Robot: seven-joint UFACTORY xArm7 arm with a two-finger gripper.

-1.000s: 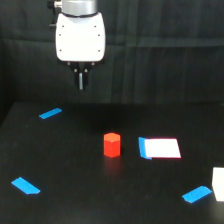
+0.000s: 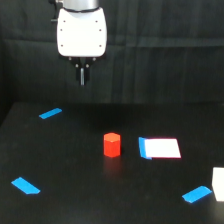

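In the camera view my gripper (image 2: 82,73) hangs high at the upper left, below its white housing, well above the dark table; whether its dark fingers are open or shut is too small to tell. A red block (image 2: 111,145) rests on the table near the centre, below and right of the gripper.
Blue tape strips (image 2: 25,186) lie at left, back and right. A white rectangle (image 2: 164,148) with blue and pink edges lies right of the block, and a white object (image 2: 218,183) sits at the right edge. The table's middle is mostly clear.
My gripper and housing have moved slightly up; the things on the table are unchanged.
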